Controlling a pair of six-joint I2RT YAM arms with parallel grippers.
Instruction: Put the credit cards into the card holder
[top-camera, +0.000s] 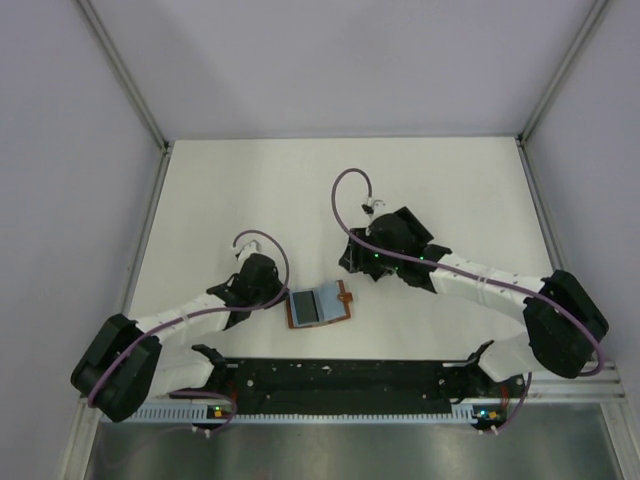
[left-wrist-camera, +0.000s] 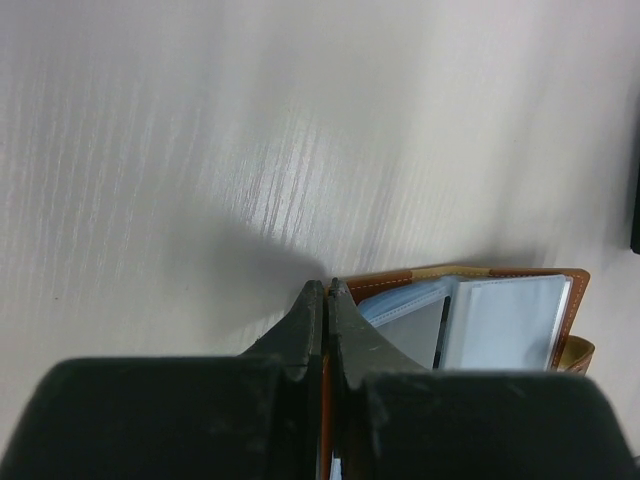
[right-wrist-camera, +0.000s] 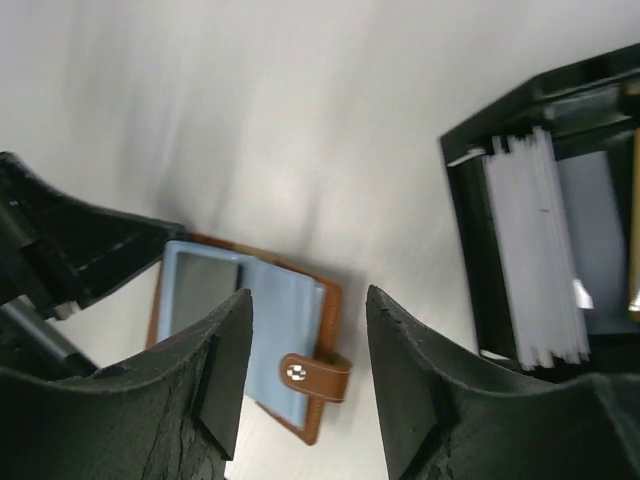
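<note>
The card holder (top-camera: 332, 302), brown-edged with light blue pockets, lies open at the front of the table. Its left half shows a dark panel (top-camera: 306, 308), greyish in the right wrist view; whether that is a card I cannot tell. At the holder's upper left corner, my left gripper is shut on the thin brown edge. My right gripper is open and empty, above the table between the holder and a black box (right-wrist-camera: 468, 215). White cards (right-wrist-camera: 530, 240) stand in that box, and my right arm covers much of it in the top view.
A brown strap with a snap (right-wrist-camera: 318, 376) sits on the holder's right edge. The back of the white table (top-camera: 290, 180) is clear. My right arm (top-camera: 480, 282) reaches across the right side.
</note>
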